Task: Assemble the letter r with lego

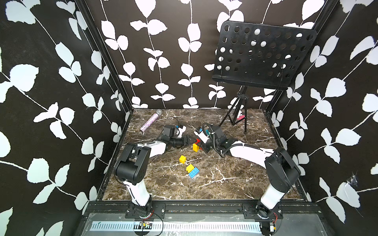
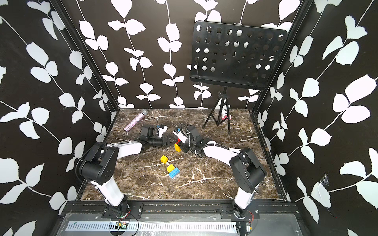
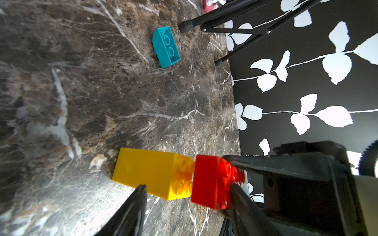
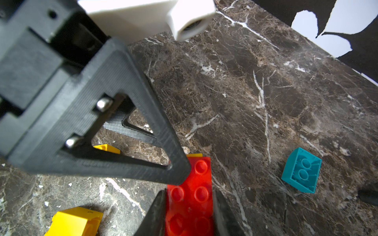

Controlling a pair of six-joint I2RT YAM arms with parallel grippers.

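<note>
My right gripper is shut on a red brick (image 4: 189,204), studs showing in the right wrist view. Beside it a yellow brick (image 3: 143,171) lies with its studded end close against the red one; whether they are joined I cannot tell. My left gripper has its fingers apart, just short of both bricks, with nothing clearly between them. A teal brick (image 4: 302,170) lies apart. Smaller yellow bricks (image 1: 182,159) and a light blue brick (image 1: 193,172) lie nearer the front.
A music stand (image 1: 263,55) with tripod legs stands at the back right. A pink microphone (image 1: 150,121) lies at the back left. The front corners of the marble table (image 1: 236,188) are clear.
</note>
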